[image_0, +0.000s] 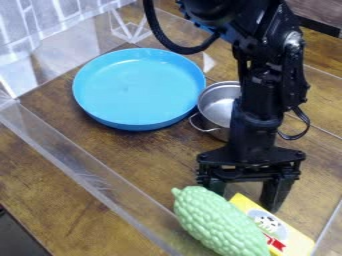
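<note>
The black gripper (249, 186) is low over the right side of the wooden surface, just behind a yellow box (286, 236) with a printed figure on it. A pale green bumpy toy vegetable (219, 224) lies left of the box, at the front. The fingertips are dark against the box's far end, open with bare wood showing between them, and hold nothing.
A blue plate (134, 85) sits at the upper left. A steel pot (217, 102) stands right of it, partly behind the arm. The left middle of the wood (94, 160) is bare, crossed by a clear edge strip.
</note>
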